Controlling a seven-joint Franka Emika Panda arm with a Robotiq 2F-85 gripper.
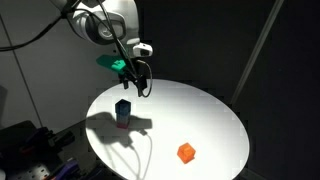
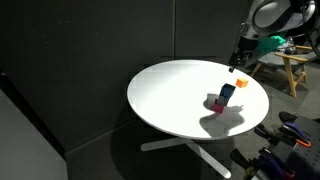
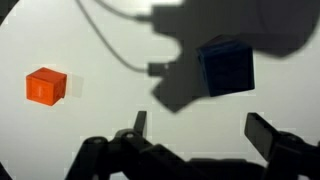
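A dark blue cube [image 1: 122,108] rests on top of a stack with a pinkish-red block [image 1: 123,122] at its bottom, upright on the white round table. My gripper [image 1: 133,89] hangs above the stack and slightly to its right, fingers apart and nothing between them. From the wrist, the blue cube [image 3: 227,68] shows beyond the open gripper, clear of both fingers; the lower block is hidden there. An orange cube [image 1: 186,152] lies by itself near the table's front right, and shows at the left of the wrist view [image 3: 46,86].
Most of the white table [image 2: 170,90] is bare, with wide free room away from the stack. In exterior view 2 a wooden chair [image 2: 285,68] stands behind the arm, beyond the table's edge.
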